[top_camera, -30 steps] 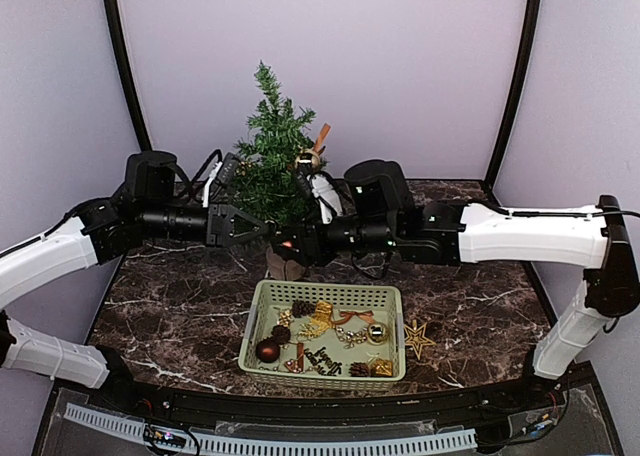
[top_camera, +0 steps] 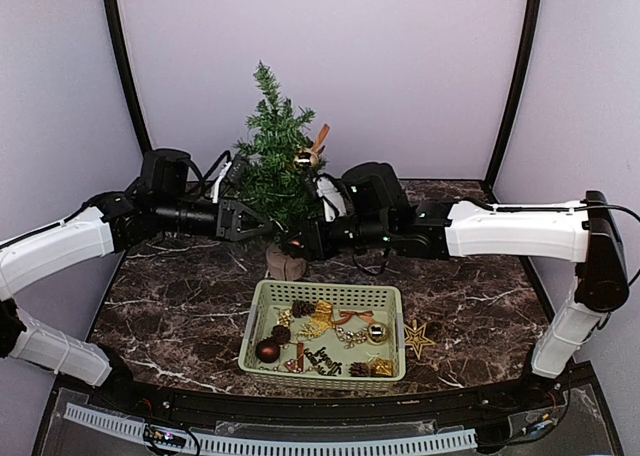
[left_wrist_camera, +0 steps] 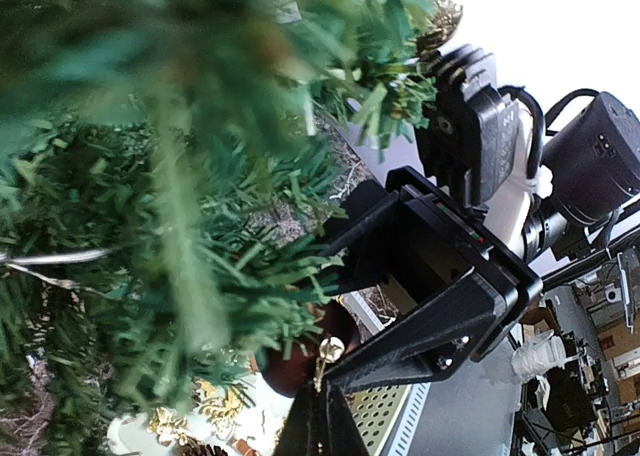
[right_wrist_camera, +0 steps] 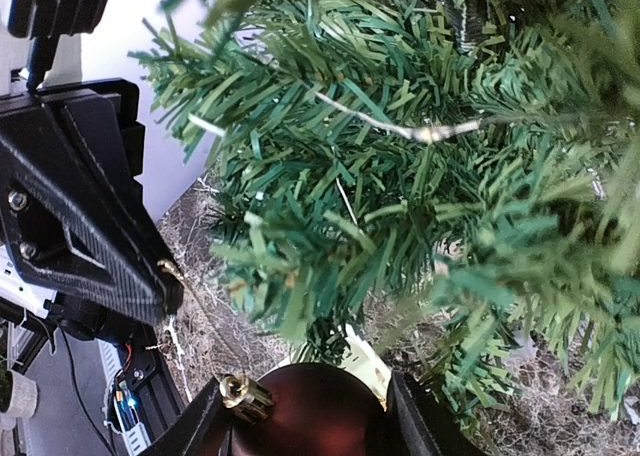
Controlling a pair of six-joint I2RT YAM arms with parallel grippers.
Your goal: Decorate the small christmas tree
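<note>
The small green tree (top_camera: pixel 275 146) stands in a cloth-wrapped base (top_camera: pixel 286 266) behind the basket, with a gold ornament and orange ribbon (top_camera: pixel 310 151) on its right. My right gripper (top_camera: pixel 308 238) is shut on a dark red-brown bauble (right_wrist_camera: pixel 305 416) with a gold cap, low at the tree's front right. My left gripper (top_camera: pixel 258 226) is shut at the branches just left of it; in the left wrist view its fingertips are at the bauble's thin gold hanging string, by its gold cap.
The pale green basket (top_camera: pixel 398 311) in front holds pine cones, another brown bauble (top_camera: pixel 267 350), a gold bauble (top_camera: pixel 376 333) and several small ornaments. A gold star (top_camera: pixel 417 338) lies right of it. The marble surface is clear at the left side.
Both arms have shifted slightly around the tree's front; the left gripper now sits a little higher and further right than about a second ago. The basket is unchanged.
</note>
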